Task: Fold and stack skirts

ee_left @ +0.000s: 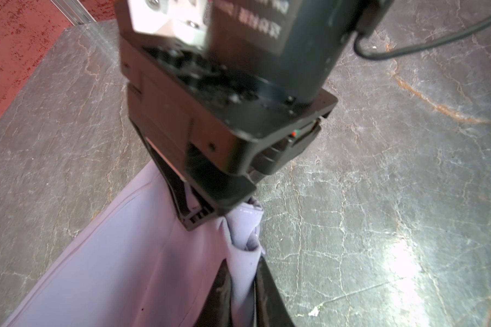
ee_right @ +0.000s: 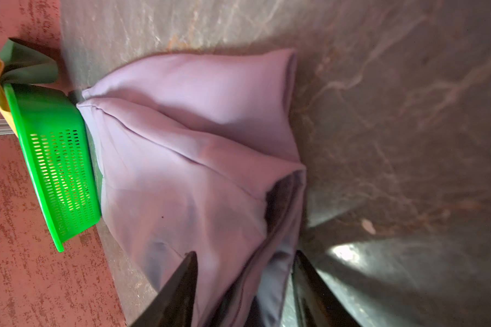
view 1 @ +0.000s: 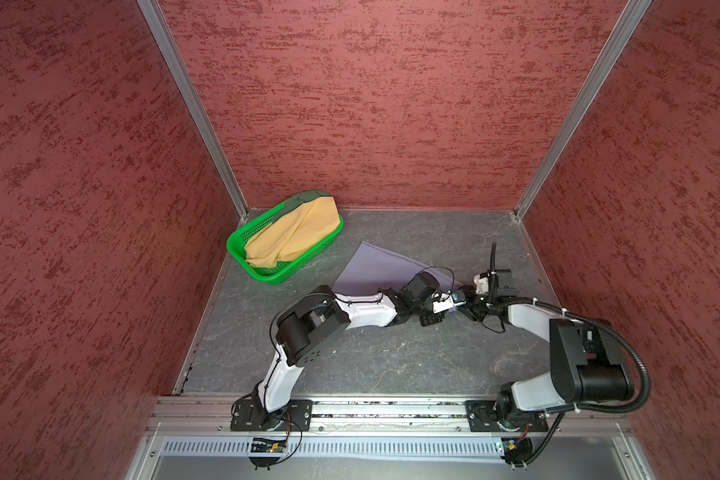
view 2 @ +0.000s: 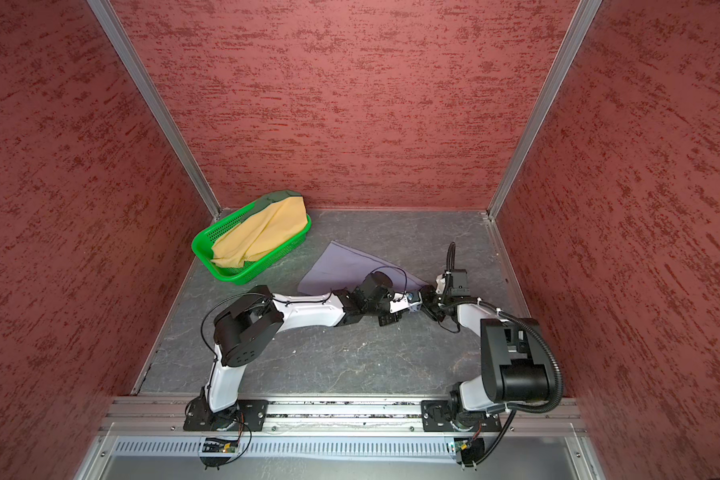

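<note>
A lilac skirt (ee_right: 185, 179) lies folded in layers on the table, its far part (view 1: 376, 268) showing beyond my left arm. Pinched at its right end is a bunched edge, with my left gripper shut on it. My right gripper is open; the skirt's creased edge runs between its parted fingers. In the left wrist view, the right gripper's fingertips (ee_left: 196, 217) are over the cloth, close beside the left gripper. From above, both grippers meet at the skirt's right end, and the arms hide its near side.
A green basket (view 1: 272, 277) stands at the back left, holding a yellow cloth (view 1: 300, 228) and a dark green cloth (view 1: 302, 200). Bare grey table (view 1: 392, 364) lies in front of the arms and at the back right.
</note>
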